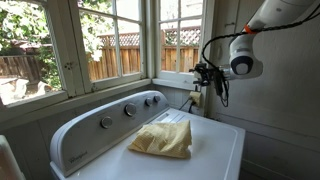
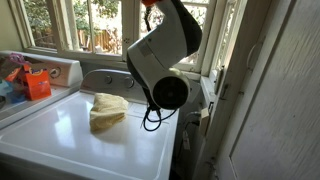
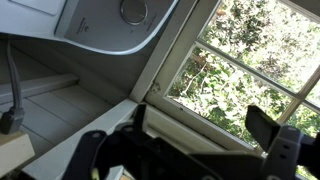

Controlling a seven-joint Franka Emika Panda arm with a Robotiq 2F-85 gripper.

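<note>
A yellow cloth (image 1: 162, 139) lies bunched on the white top of the dryer (image 1: 215, 145); exterior view 2 shows the same cloth (image 2: 107, 111) left of the arm. My gripper (image 1: 202, 76) hangs high at the back right corner near the window, well away from the cloth. In the wrist view the two dark fingers of the gripper stand wide apart, with window and sill visible between them and nothing held. The dryer's panel with a knob (image 3: 133, 11) shows at the top of that view.
A red-orange bag (image 2: 38, 84) sits on the neighbouring machine at the left. Below my gripper, a cord and a tan box (image 3: 15, 152) are by the wall. Window frames and walls close in behind and to the right. The dryer top is mostly clear.
</note>
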